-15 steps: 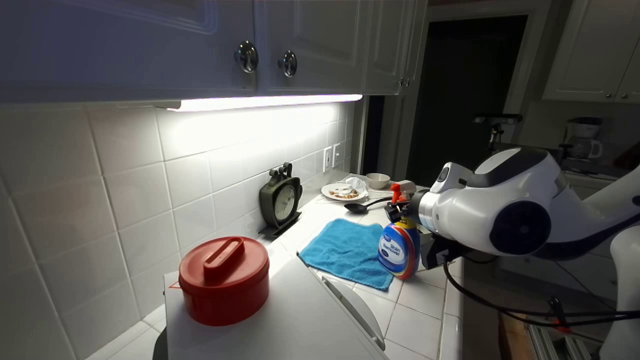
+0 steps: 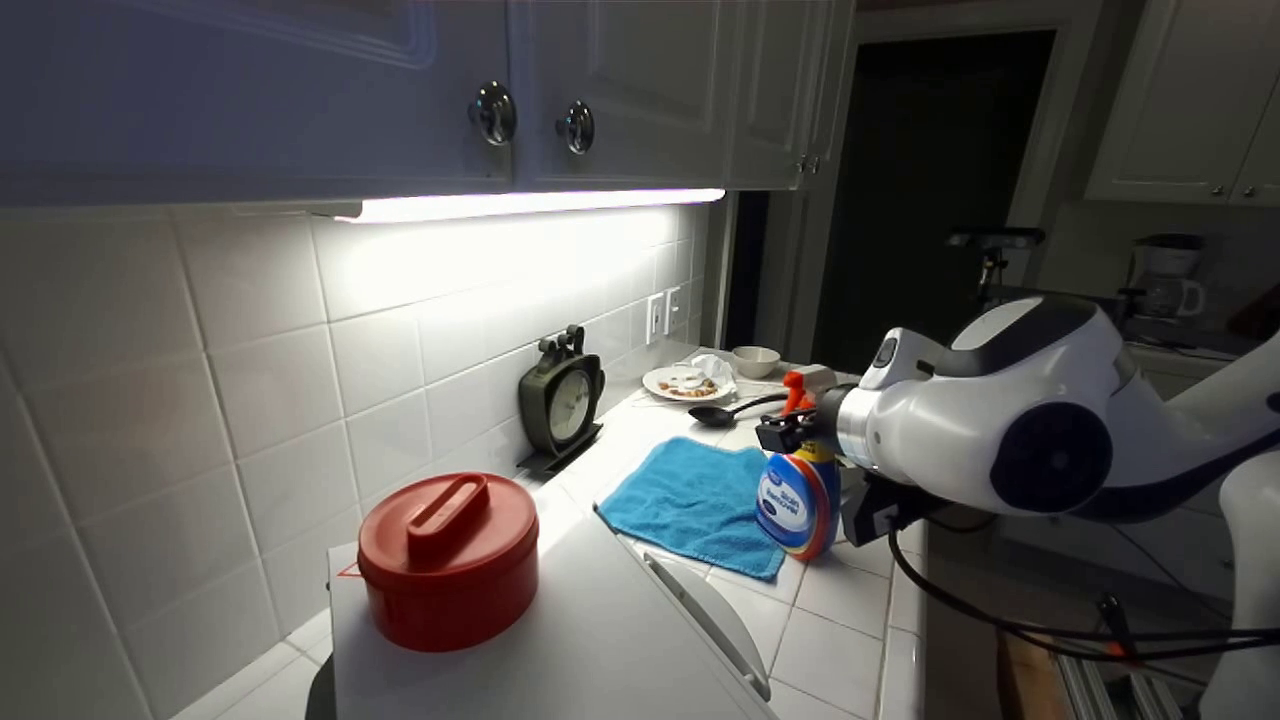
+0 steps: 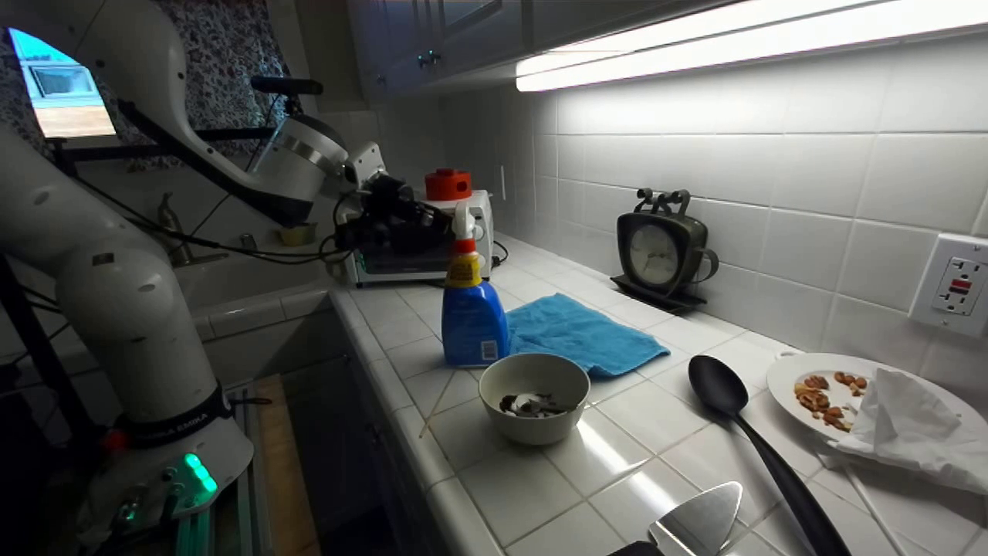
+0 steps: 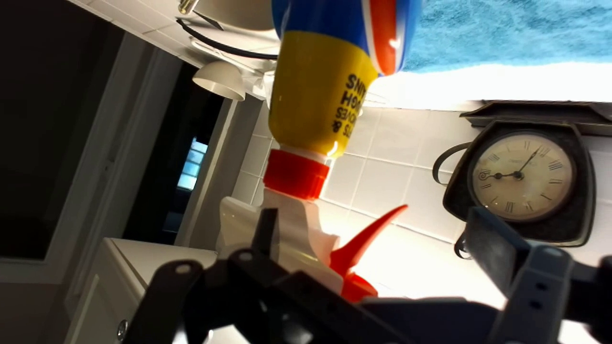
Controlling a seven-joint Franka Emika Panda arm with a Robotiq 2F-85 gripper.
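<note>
A stain remover spray bottle (image 2: 788,502), blue with a yellow neck label, stands upright on the counter at the edge of the blue cloth (image 2: 696,504). My gripper is open beside the bottle's upper part, its fingers spread wide. In the wrist view the white spray head and red trigger (image 4: 364,243) appear toward the left finger (image 4: 266,232), which overlaps the head; whether they touch I cannot tell. The right finger (image 4: 493,246) stands well apart from the bottle. Exterior view 2 shows the dark gripper (image 3: 435,221) just behind the spray head.
A bowl (image 3: 534,408) stands close to the bottle, with a black spoon (image 3: 718,384), a spatula (image 3: 699,519) and a plate of nuts (image 3: 787,380) nearby. An old clock (image 2: 564,402) stands against the wall. A red lidded pot (image 2: 450,576) sits on the white toaster oven (image 2: 540,672).
The gripper's fingers have spread apart and now reach farther left in exterior view 1. The bottle and the arm look nearly unmoved.
</note>
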